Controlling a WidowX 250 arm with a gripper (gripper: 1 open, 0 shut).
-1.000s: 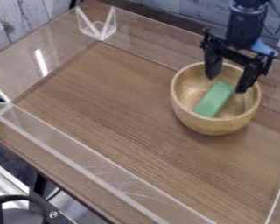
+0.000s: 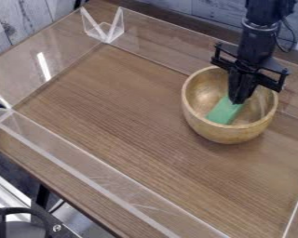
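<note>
My gripper (image 2: 242,93) is shut and hangs into a tan wooden bowl (image 2: 225,130) at the right of the table. A green oblong object (image 2: 223,112) lies in the bowl, just below the fingertips and partly behind them. Whether the fingertips touch it I cannot tell.
The wooden table (image 2: 101,139) is largely clear to the left and front. A small white wire-like holder (image 2: 103,28) stands at the back left. Dark cables or parts lie at the lower left edge, and a wall runs behind.
The gripper's fingers have come together from spread apart and now sit over the green object. The bowl and the green object look almost unmoved.
</note>
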